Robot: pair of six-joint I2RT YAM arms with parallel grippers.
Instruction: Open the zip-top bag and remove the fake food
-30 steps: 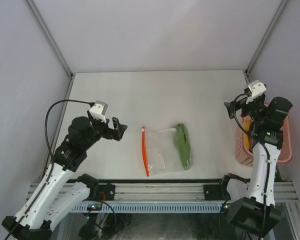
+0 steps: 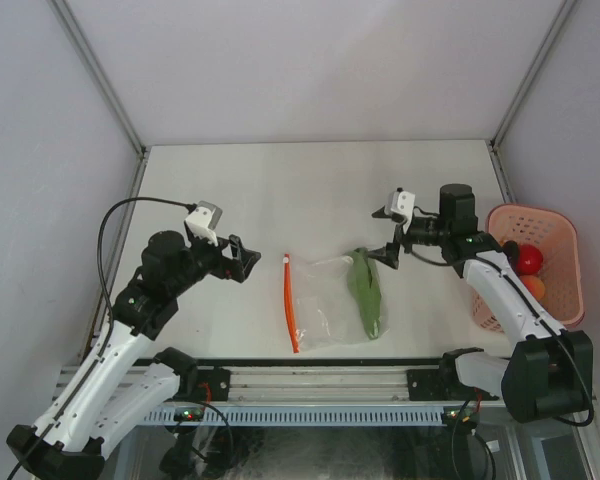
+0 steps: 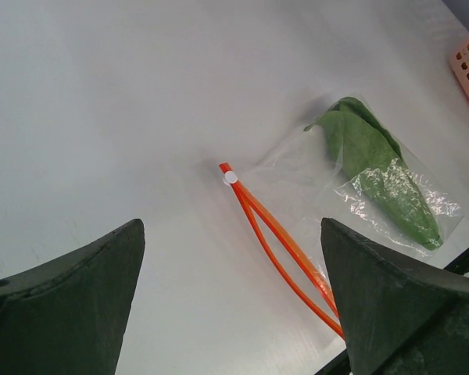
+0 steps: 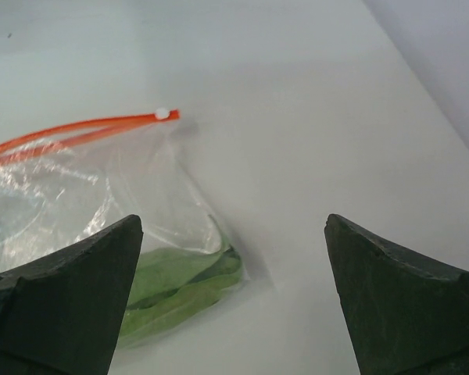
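Note:
A clear zip top bag (image 2: 320,295) lies flat on the table, its orange zip strip (image 2: 290,305) on the left side. Inside it, at the right, is a green leafy piece of fake food (image 2: 364,292). A white slider (image 3: 230,177) sits near one end of the strip, and the two orange strips look parted along their length. To the bag's left, my left gripper (image 2: 242,260) stands open and empty, apart from the bag. My right gripper (image 2: 385,236) is open above and right of the leaf's far end, nothing between its fingers.
At the right edge of the table stands a pink basket (image 2: 557,232) with a red piece (image 2: 529,260) and an orange piece (image 2: 533,287) in it. The right arm passes over its near side. The far half of the table (image 2: 280,185) is bare.
My right arm has swung left from over the basket to near the bag's leaf end. My left gripper has shifted only slightly. The bag and leaf lie where they were.

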